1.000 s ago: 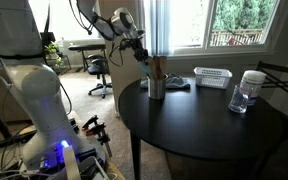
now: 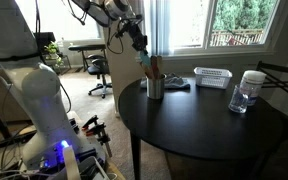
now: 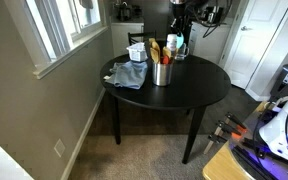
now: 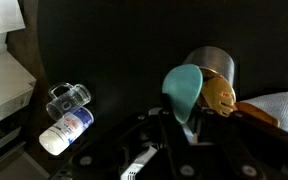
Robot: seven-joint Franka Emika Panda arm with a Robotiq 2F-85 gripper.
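Observation:
A light-blue utensil (image 4: 182, 88) hangs from my gripper (image 2: 141, 46), which is shut on its upper part. In exterior view 1 its blue end (image 2: 145, 59) is just above and left of the tall handles in a metal canister (image 2: 155, 88). Brown wooden utensils (image 2: 155, 68) stand upright in that canister near the table's far edge. In the wrist view the canister (image 4: 212, 60) is partly covered by the blue piece, with a wooden spoon (image 4: 220, 96) beside it. The fingertips are too small and dark to make out exactly where they grip.
On the dark round table (image 2: 199, 120) are a white basket (image 2: 213, 77), a grey-blue cloth (image 3: 127, 75) and a white bottle (image 2: 246, 92) with a blue label. A glass mug (image 4: 68, 98) shows near the bottle. The table's near part is bare.
My arm and gripper have risen a little near the canister, taking the blue utensil up with them. The canister and the other table objects look unmoved.

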